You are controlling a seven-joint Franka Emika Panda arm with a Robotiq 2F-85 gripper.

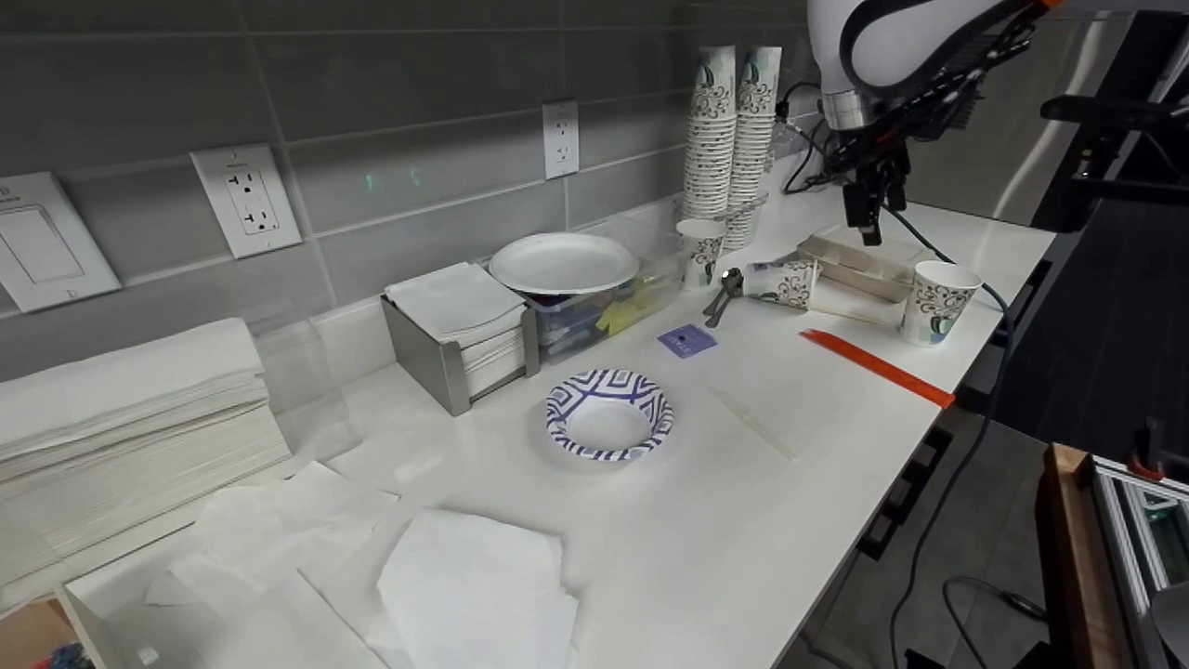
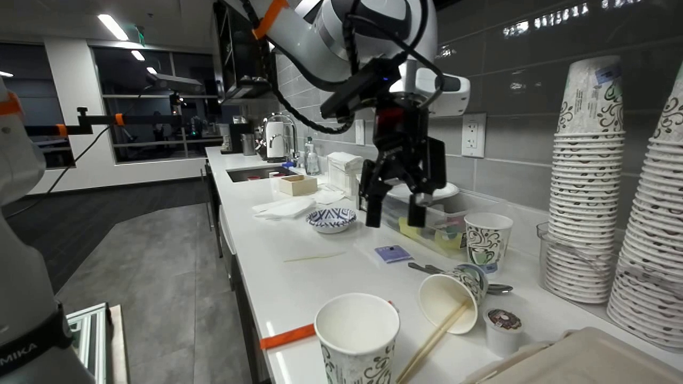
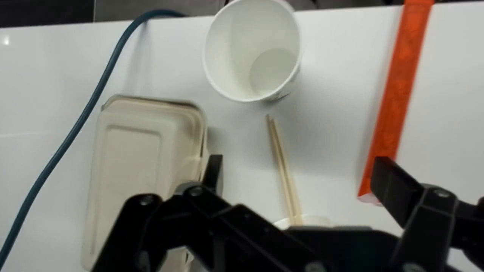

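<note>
My gripper hangs above the counter, its two fingers spread wide with nothing between them; the wrist view shows the same open gripper. Below it a patterned paper cup lies on its side, with wooden chopsticks sticking out of its mouth. In the wrist view that cup is mostly hidden behind the gripper, while the chopsticks show between the fingers. An upright, empty paper cup stands near the counter's front edge. Another upright cup is by the clear bin.
A beige takeout box and a dark cable lie close by. An orange wrapper lies on the counter. Tall cup stacks stand against the wall. A patterned bowl sits farther along, with bare counter in front of it.
</note>
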